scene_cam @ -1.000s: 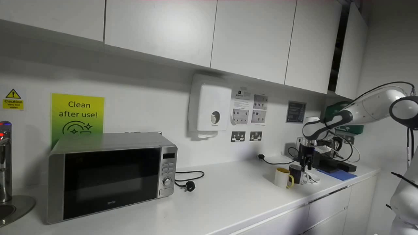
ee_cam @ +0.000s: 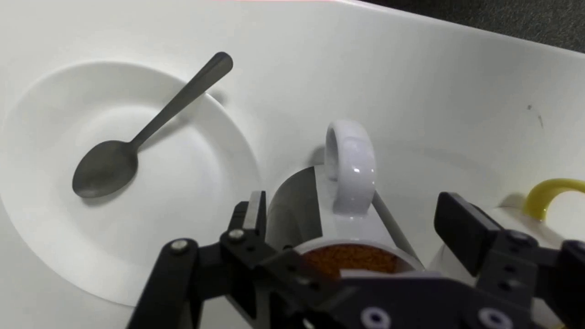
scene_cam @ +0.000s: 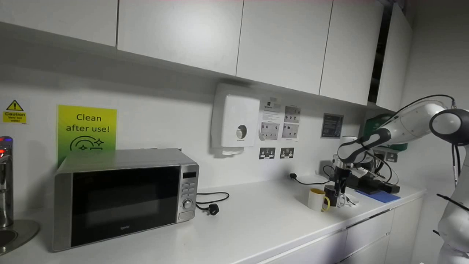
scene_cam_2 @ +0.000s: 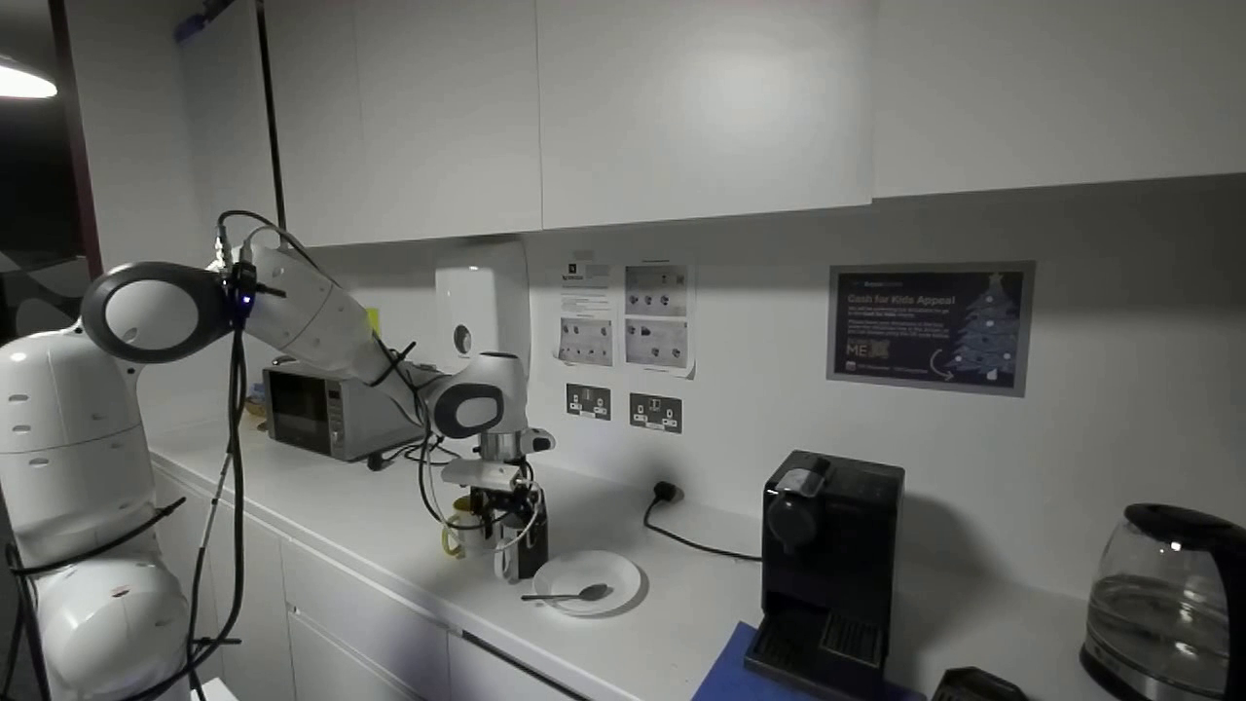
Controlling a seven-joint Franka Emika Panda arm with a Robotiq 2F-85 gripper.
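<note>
A dark mug (ee_cam: 293,211) with a white handle (ee_cam: 355,170) stands on the counter, something brown showing inside its rim in the wrist view. My gripper is open around it from above, one finger on either side of the mug. Left of the mug in that view lies a white plate (ee_cam: 219,159) with a metal spoon (ee_cam: 107,167) on it, its handle reaching past the rim. On the other side, a white mug with a yellow handle (ee_cam: 551,192) is partly hidden by my right finger. From outside, my gripper (scene_cam_2: 504,514) covers part of the dark mug (scene_cam_2: 533,549).
A black coffee machine (scene_cam_2: 829,561) stands on a blue mat (scene_cam_2: 730,666), with a glass kettle (scene_cam_2: 1162,608) farther right. The microwave (scene_cam: 127,198) sits at the counter's other end. Open counter (scene_cam: 259,215) lies between microwave and mugs.
My gripper has come lower and slightly to the left in exterior view 1, down beside the dark mug. The mugs stand where they were.
</note>
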